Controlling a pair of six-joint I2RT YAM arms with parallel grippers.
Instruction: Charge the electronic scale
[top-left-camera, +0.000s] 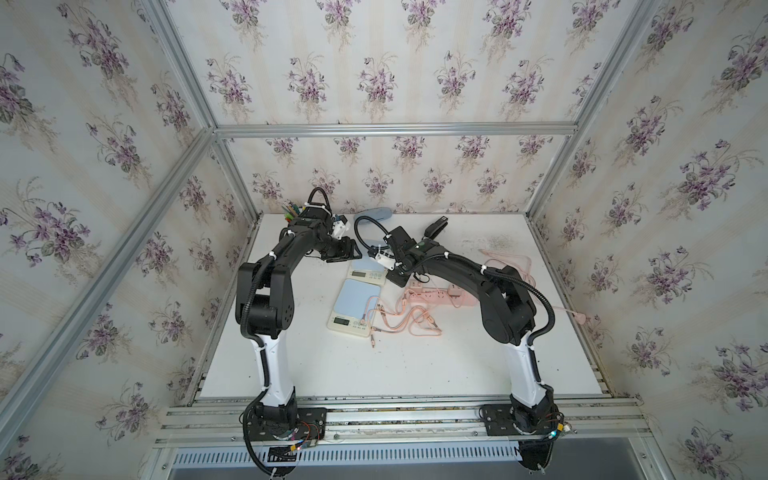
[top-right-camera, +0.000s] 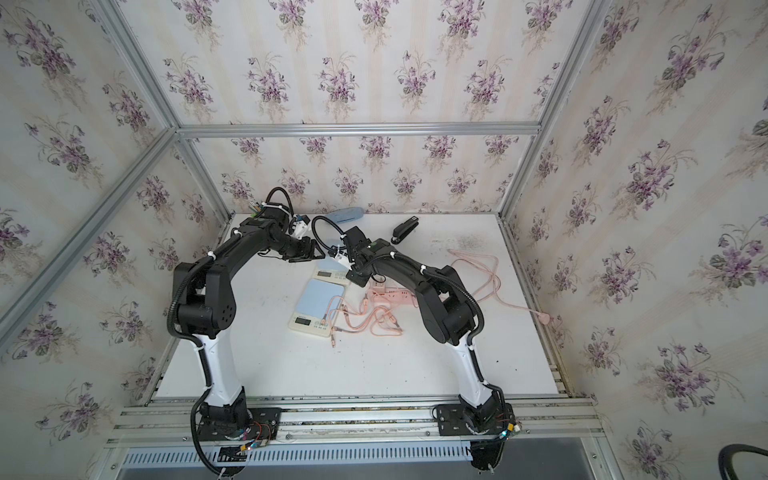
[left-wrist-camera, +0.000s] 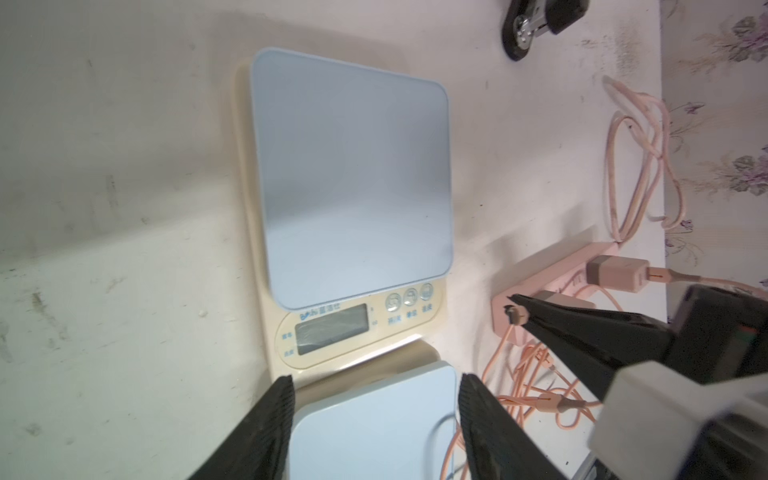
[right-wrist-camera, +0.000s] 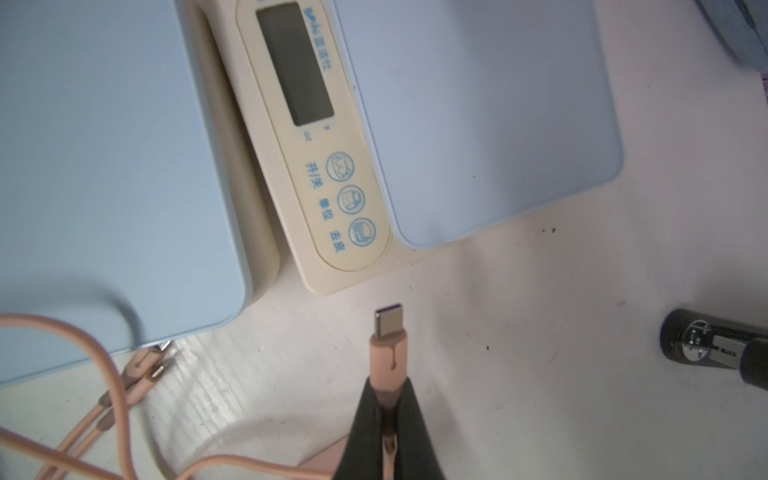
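Note:
Two electronic scales with blue tops and cream bodies lie one behind the other. The rear scale (left-wrist-camera: 352, 176) shows whole in the left wrist view, its display panel towards the front scale (left-wrist-camera: 372, 432). Above them, my left gripper stands open with nothing between its fingers. In the right wrist view my right gripper is shut on a pink cable's plug (right-wrist-camera: 389, 352). The plug's bare metal tip (right-wrist-camera: 389, 321) points towards the rear scale's side edge, apart from it in that view. The scale's charging port is not visible.
A pink power strip (left-wrist-camera: 560, 276) with plugs and tangled pink cables (top-left-camera: 416, 320) lies right of the scales. Behind stand a black stapler-like object (top-right-camera: 405, 229) and a grey-blue case (top-right-camera: 345, 214). The front table (top-left-camera: 360, 372) is clear.

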